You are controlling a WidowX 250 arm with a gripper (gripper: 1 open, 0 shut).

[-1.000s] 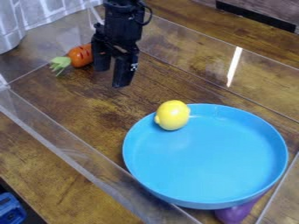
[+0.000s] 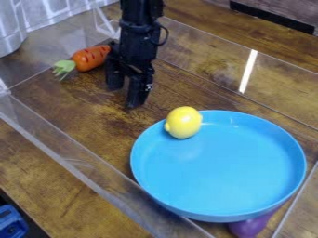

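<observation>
My black gripper (image 2: 126, 85) hangs low over the wooden surface at the upper left, its fingers open and spread. An orange carrot (image 2: 91, 58) with pale green top lies just left of and behind it. A yellow round object (image 2: 183, 123) sits on the upper left edge of a large blue plate (image 2: 218, 169) at the lower right. Nothing lies between the fingers.
A purple object (image 2: 251, 224) is partly under the plate's lower edge. A white object (image 2: 9, 26) stands at the top left, a blue item (image 2: 9, 223) at the bottom left. Clear panels border the wooden floor, whose middle is free.
The gripper has come lower and nearer the camera, and slightly right. The carrot, yellow object and plate look unmoved.
</observation>
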